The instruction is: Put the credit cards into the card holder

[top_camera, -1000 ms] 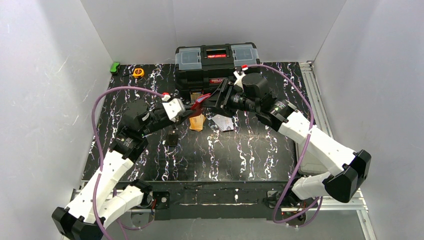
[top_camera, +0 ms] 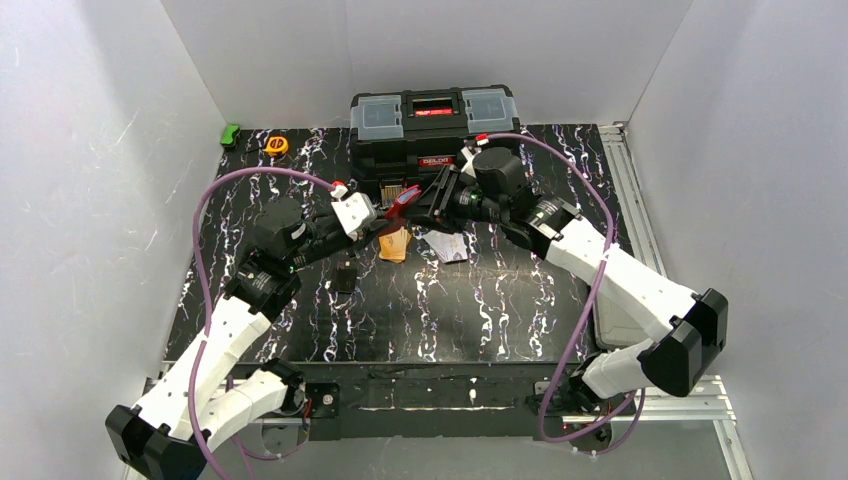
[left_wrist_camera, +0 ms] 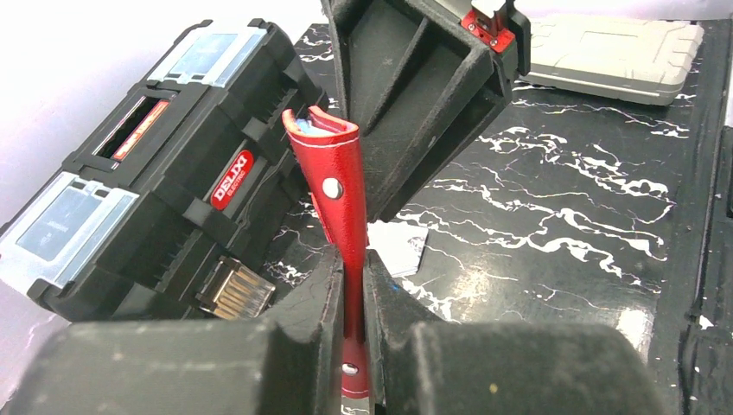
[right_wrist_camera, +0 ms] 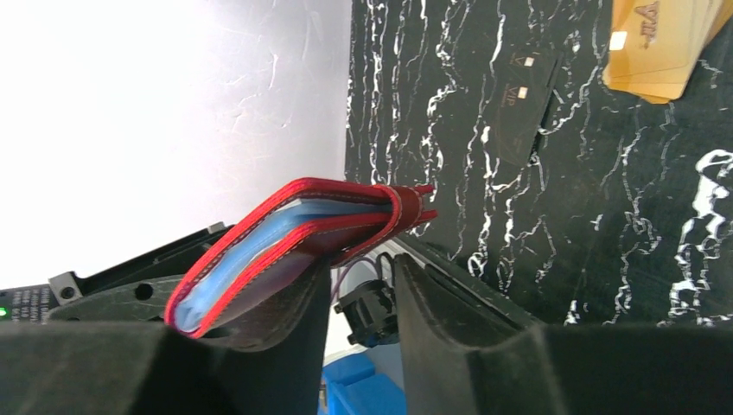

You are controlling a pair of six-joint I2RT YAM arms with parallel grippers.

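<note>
My left gripper is shut on the red card holder (left_wrist_camera: 333,160), which stands upright between its fingers. Light blue shows inside the holder's upper opening in the left wrist view. Seen from the right wrist, the holder (right_wrist_camera: 298,229) lies beyond the left-hand finger, its mouth parted around blue material. My right gripper is part open, with no card visible in the gap; one finger overlaps the holder, and contact is unclear. Gold cards (right_wrist_camera: 657,47), black cards (right_wrist_camera: 523,108) and whitish cards (top_camera: 447,247) rest on the dark marbled table.
A black toolbox (top_camera: 432,135) stands at the back, close behind both grippers. An orange tape measure (top_camera: 277,146) and a green object (top_camera: 230,136) sit at the back left. A grey case (left_wrist_camera: 609,56) lies at the right side. The front of the table is clear.
The right arm has shifted slightly left, and the left arm has edged slightly right. The holder stays in the left gripper, and the cards on the table have not moved.
</note>
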